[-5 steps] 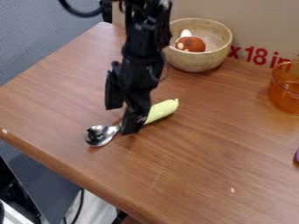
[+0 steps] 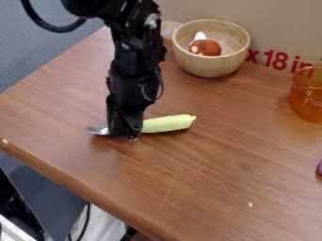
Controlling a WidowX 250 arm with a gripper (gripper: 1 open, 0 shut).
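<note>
The black arm reaches down to the wooden table, its gripper (image 2: 123, 128) low at the left end of a pale yellow-green elongated object (image 2: 170, 123). Just left of the gripper a small part of a silver spoon (image 2: 98, 130) shows; the rest is hidden behind the gripper. Whether the fingers are open or shut on anything cannot be made out.
A cream bowl (image 2: 201, 62) holding brown and white items stands at the back. An orange translucent container (image 2: 306, 99) is at the right, a small purple item (image 2: 318, 168) below it at the edge. The table's front is clear.
The gripper has moved left over the spoon, which now shows less and sits farther back. The pale object has turned to lie more nearly horizontal.
</note>
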